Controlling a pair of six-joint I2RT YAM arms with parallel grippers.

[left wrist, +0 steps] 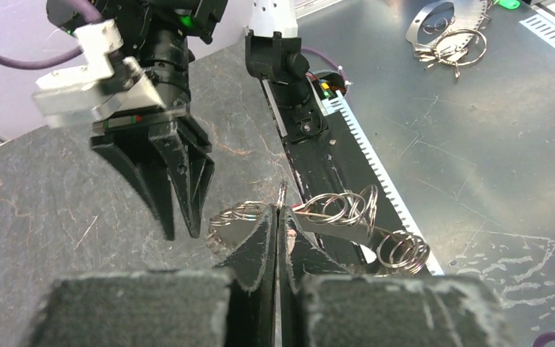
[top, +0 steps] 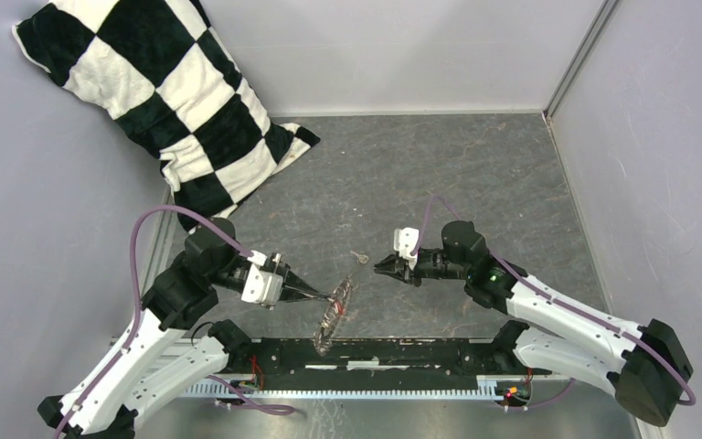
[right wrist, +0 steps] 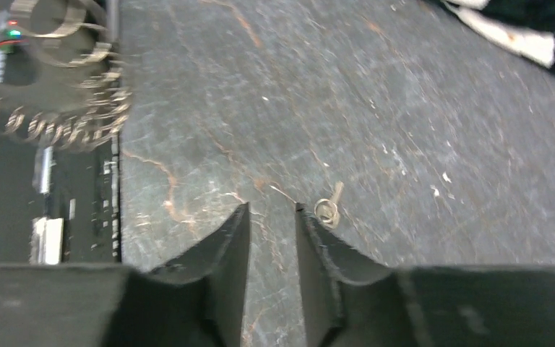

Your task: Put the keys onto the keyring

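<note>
A metal keyring strip (top: 331, 320), hung with several wire rings (left wrist: 403, 253), is held upright at the tip of my left gripper (top: 329, 298). In the left wrist view the left fingertips (left wrist: 269, 217) are pressed together on a thin shiny piece of it. On the grey floor lies a small key with a ring (top: 360, 257), also seen as a small key (right wrist: 327, 211) just past the right fingertips in the right wrist view. To the right of that key, in the top view, my right gripper (top: 377, 269) stands open, nothing between its fingers.
A black-and-white checked cloth (top: 174, 91) covers the back left. The black rail (top: 420, 366) and white ruled strip (top: 375, 394) run along the front. Another ringed metal item (left wrist: 452, 45) lies on shiny metal in the left wrist view. The floor's back right is clear.
</note>
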